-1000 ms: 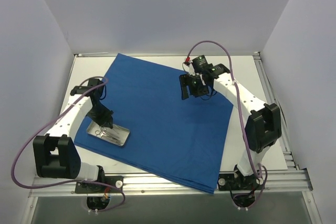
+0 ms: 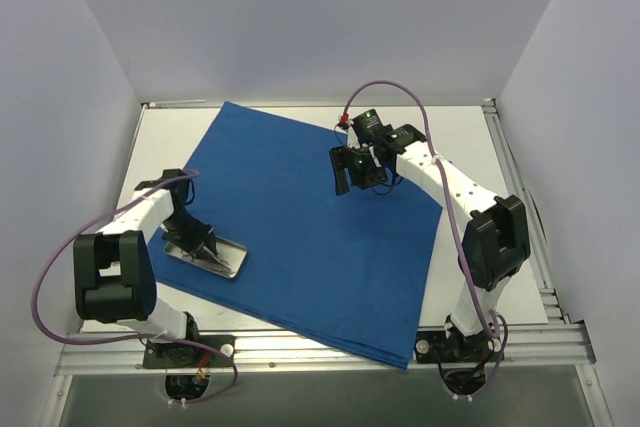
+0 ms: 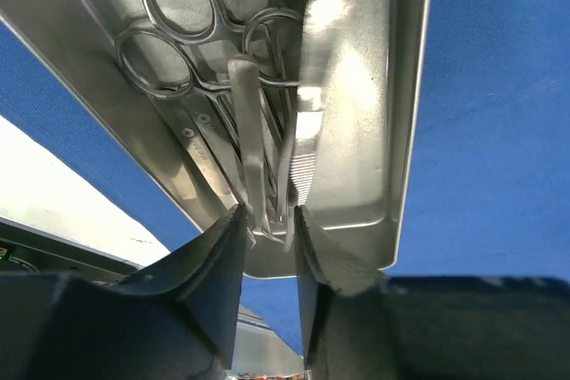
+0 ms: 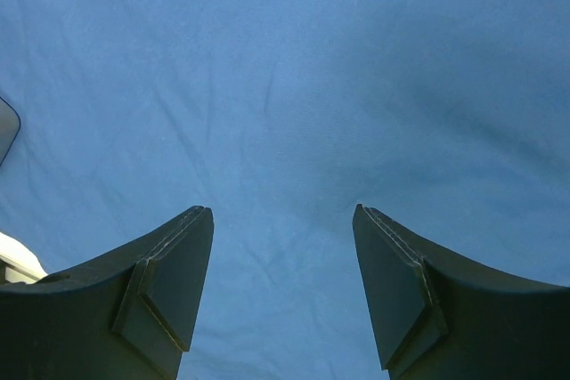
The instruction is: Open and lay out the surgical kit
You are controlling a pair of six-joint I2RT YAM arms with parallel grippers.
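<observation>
A metal tray (image 2: 233,257) sits at the lower left of the blue cloth (image 2: 320,267), holding scissor-like instruments (image 3: 191,28) and forceps (image 3: 309,122). My left gripper is down in the tray, part open, its fingertips either side of the lower ends of long flat instruments; whether they touch is unclear. My right gripper (image 2: 345,167) is open above the upper right of the cloth, nothing between its fingers.
The middle and front right of the cloth are clear. White table strips (image 2: 170,127) show around it. A dark edge in the right wrist view's left side is only partly seen.
My left gripper has moved down and toward the front, into the tray. My right arm has shifted slightly left over the last second.
</observation>
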